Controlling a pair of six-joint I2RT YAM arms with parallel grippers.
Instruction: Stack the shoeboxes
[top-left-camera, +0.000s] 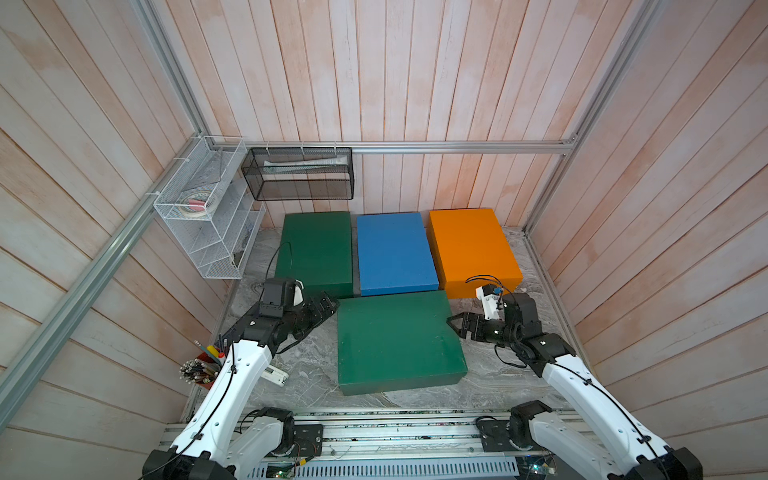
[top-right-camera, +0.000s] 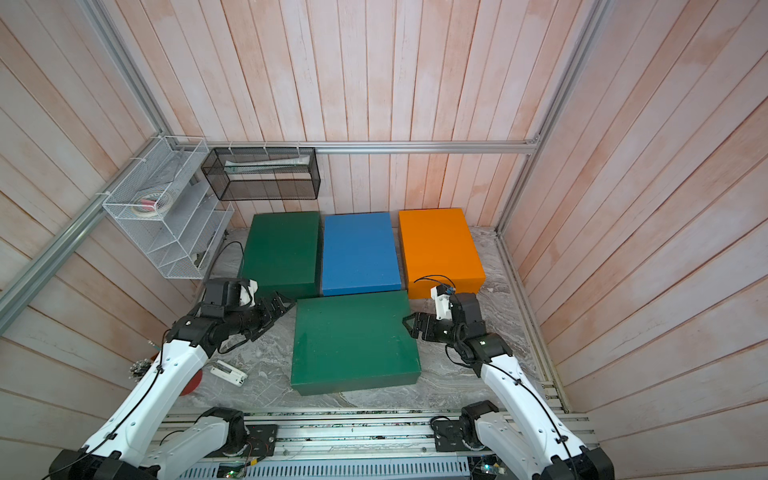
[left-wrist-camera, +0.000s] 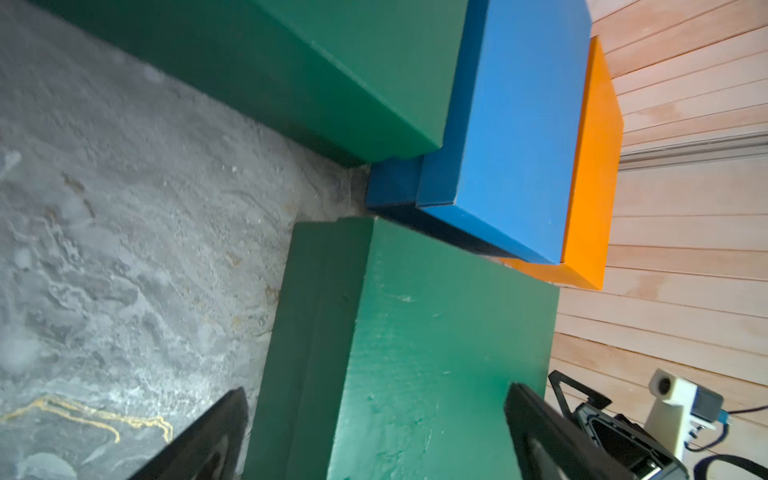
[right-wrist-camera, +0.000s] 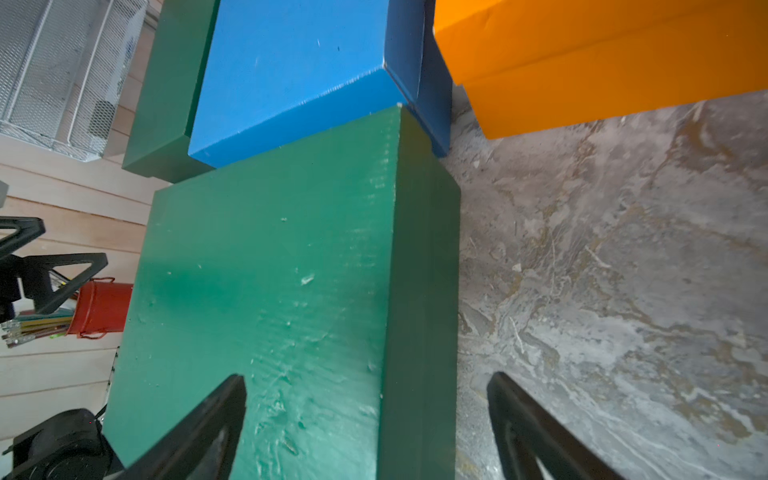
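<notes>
Four shoeboxes lie on the grey stone surface. Behind are a dark green box (top-left-camera: 316, 248), a blue box (top-left-camera: 397, 248) and an orange box (top-left-camera: 472, 244), side by side. A larger green box (top-left-camera: 400, 344) lies in front. My left gripper (top-left-camera: 324, 308) is open at its upper left end, with that end between its blurred fingers in the left wrist view. My right gripper (top-left-camera: 457, 324) stands open beside its right end, that end's edge between the fingertips in the right wrist view, without a visible grip.
A white wire rack (top-left-camera: 204, 204) and a black mesh basket (top-left-camera: 297, 184) hang at the back left. A red cup of tools (top-right-camera: 190, 381) and a small white object (top-right-camera: 228, 373) are at the left front. Bare surface shows on either side of the front box.
</notes>
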